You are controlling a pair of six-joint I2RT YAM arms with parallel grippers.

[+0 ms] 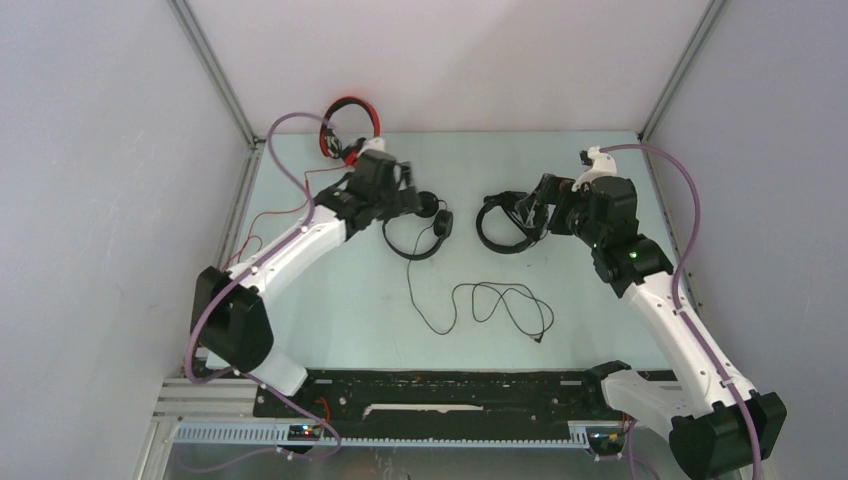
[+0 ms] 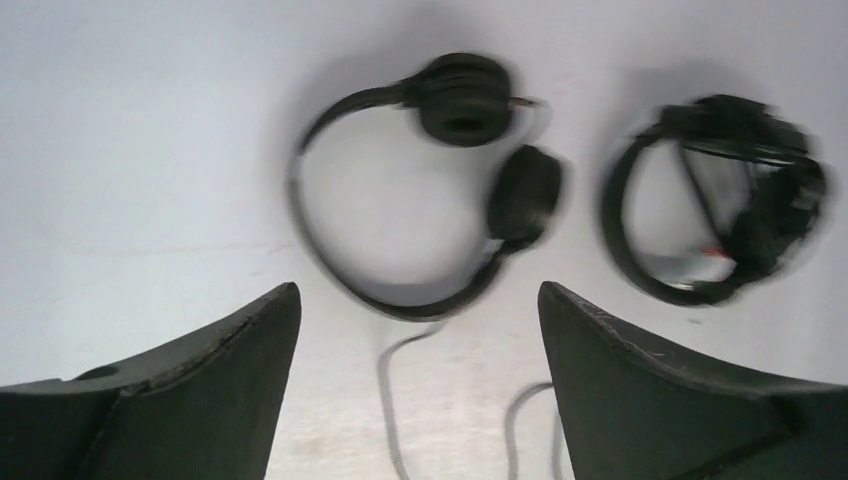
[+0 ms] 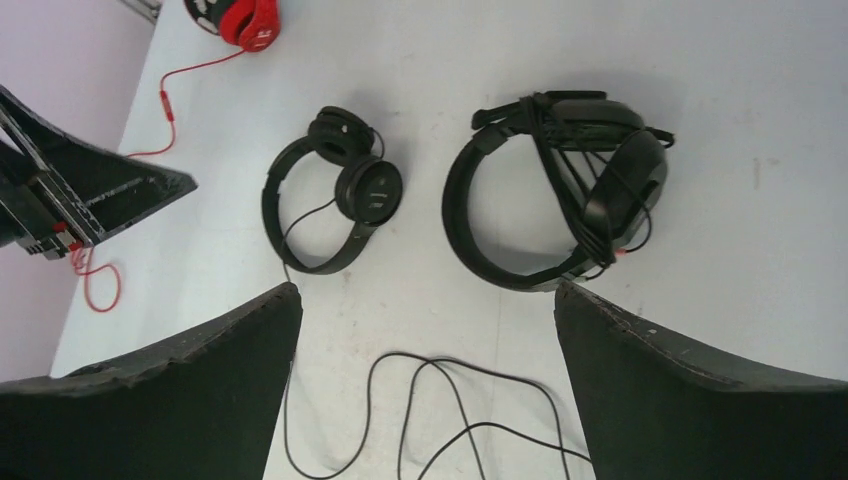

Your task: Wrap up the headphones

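Note:
Three headphones are on the pale table. The right black headphones (image 1: 487,232) have their cable wound around the earcups, as the right wrist view shows closely (image 3: 460,215). In the middle lie other black headphones (image 3: 275,200), their thin cable (image 3: 370,390) loose across the table towards the front. Red headphones (image 1: 375,120) rest at the back left, with a red cable (image 1: 275,212) trailing forward. My left gripper hangs above the middle pair, open and empty, blurred in the top view. Over the wound pair's right side, my right gripper is also open with nothing between its fingers.
Walls (image 1: 770,150) enclose the table (image 1: 400,340) at the back and sides. Bare surface lies at the front and front right. The left forearm (image 1: 290,255) passes over part of the red cable.

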